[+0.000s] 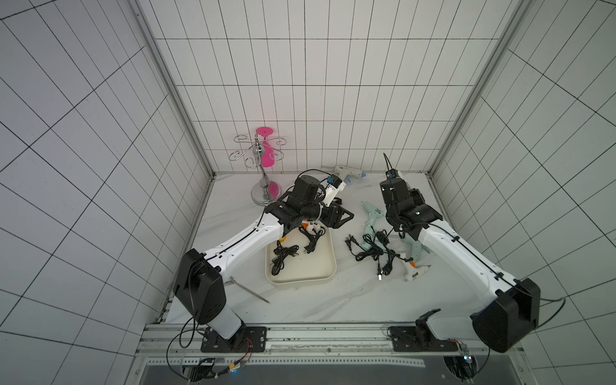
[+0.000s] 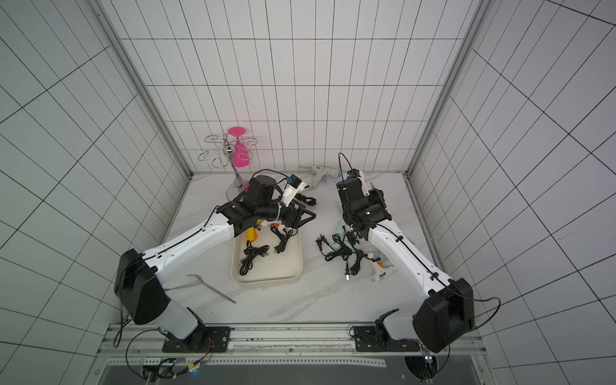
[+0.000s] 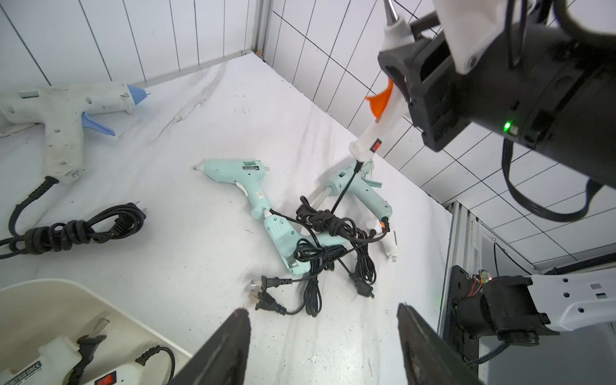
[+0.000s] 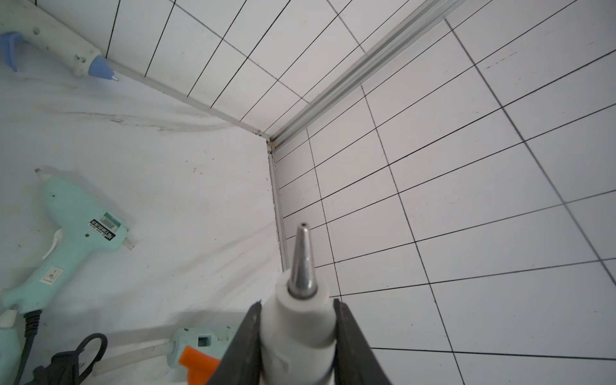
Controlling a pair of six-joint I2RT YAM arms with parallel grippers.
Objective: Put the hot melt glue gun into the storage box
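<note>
A white hot melt glue gun with an orange trigger is held by my right gripper, shut on its body; in the right wrist view the metal nozzle points up between the fingers. Its cord hangs toward a tangle of black cables on the table. In the top left view my left gripper hovers by the back right corner of the cream storage box. Its two fingers stand well apart with nothing between them. Inside the box lie white and orange glue guns with bundled cords.
Several mint-green glue guns lie right of the box, their plugs and cords tangled. At the back wall rests a white-and-blue gun. A metal stand and pink object occupy the back left; a metal rod lies front left.
</note>
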